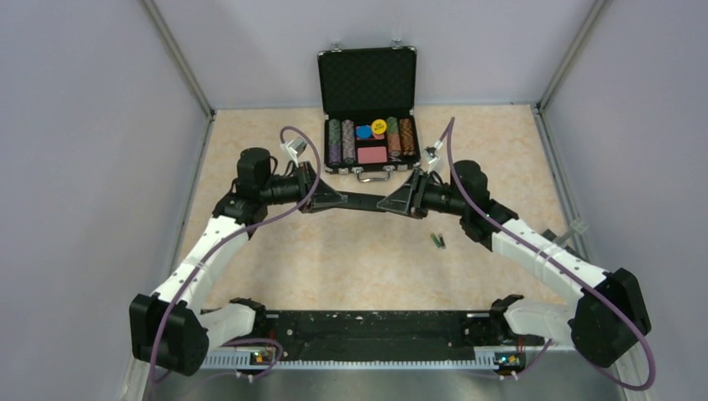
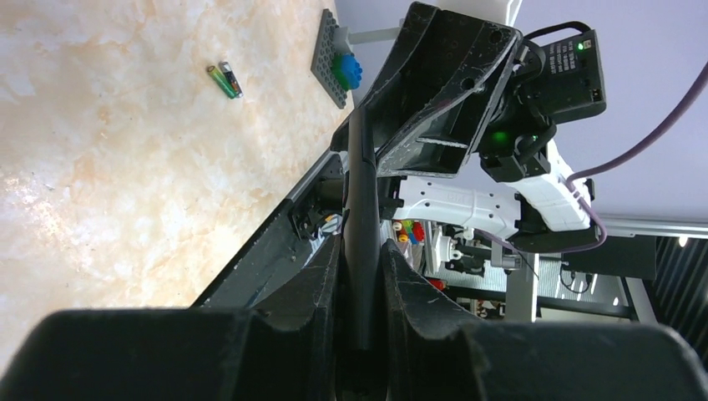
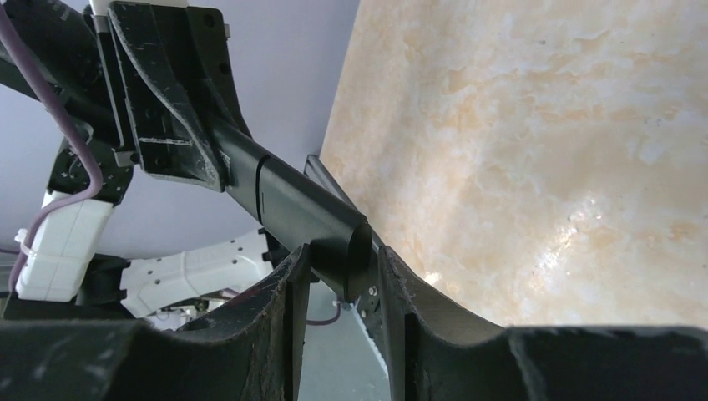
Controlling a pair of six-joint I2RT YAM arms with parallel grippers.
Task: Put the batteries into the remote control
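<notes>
A black remote control (image 1: 361, 201) hangs horizontally between both grippers above the table. My left gripper (image 1: 334, 197) is shut on one end, and my right gripper (image 1: 392, 200) is shut on the other. In the right wrist view the remote (image 3: 309, 209) shows a seam across its body; in the left wrist view it runs end-on into the fingers. Two small batteries, one green (image 2: 221, 82) and one dark-and-silver (image 2: 230, 77), lie side by side on the table, below and right of the remote in the top view.
An open case (image 1: 329, 165) of poker chips stands at the back centre. A grey studded plate (image 2: 324, 58) with a blue piece sits at the table's right edge, partly behind the right arm in the top view. The front middle of the table (image 1: 351, 267) is clear.
</notes>
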